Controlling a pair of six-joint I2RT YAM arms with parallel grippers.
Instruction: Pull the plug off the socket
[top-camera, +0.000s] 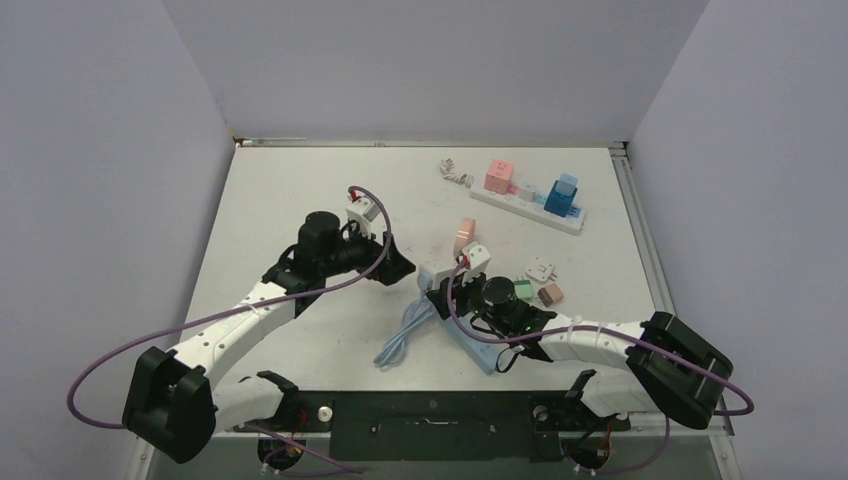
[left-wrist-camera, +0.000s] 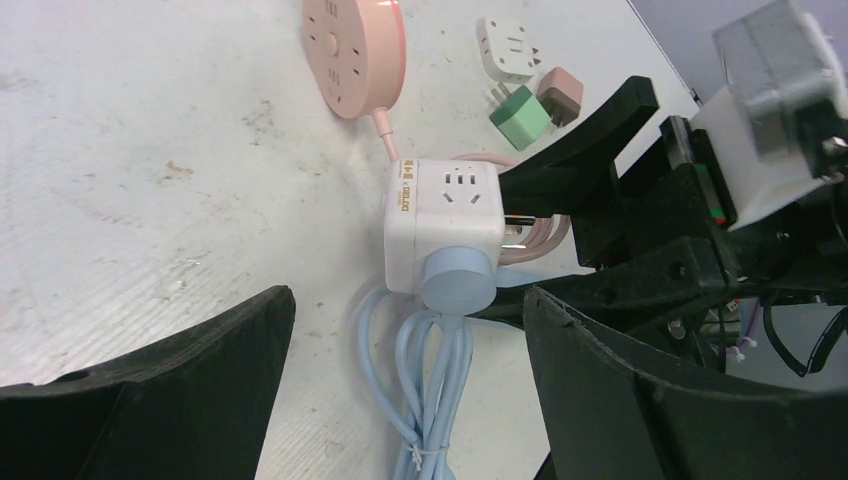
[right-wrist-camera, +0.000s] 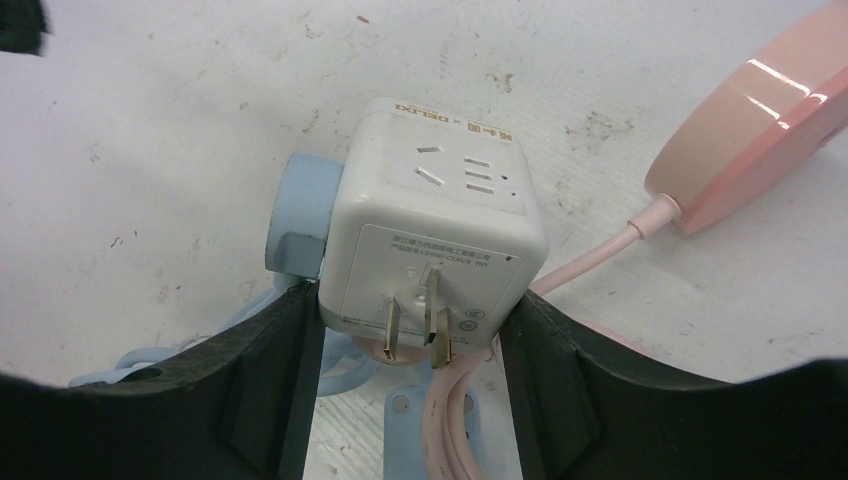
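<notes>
A white cube with socket slots (right-wrist-camera: 450, 175) and bare metal prongs (right-wrist-camera: 432, 310) sits between the fingers of my right gripper, which touch its sides. In the left wrist view a round light blue piece (left-wrist-camera: 458, 280) sticks out of the cube (left-wrist-camera: 440, 205); whether it is plugged in I cannot tell. My left gripper stands open and empty, left of the cube in the top view. Light blue cable (left-wrist-camera: 425, 380) lies bundled below. A light blue strip (top-camera: 470, 345) extends toward the front from under my right gripper.
A pink round case (left-wrist-camera: 355, 55) stands behind the cube, with a pink cord beside it. Farther right lie a green plug (left-wrist-camera: 520, 118), a brown block (left-wrist-camera: 560, 92) and a white piece (left-wrist-camera: 507, 50). A white power strip (top-camera: 530, 208) occupies the back right. The left of the table is clear.
</notes>
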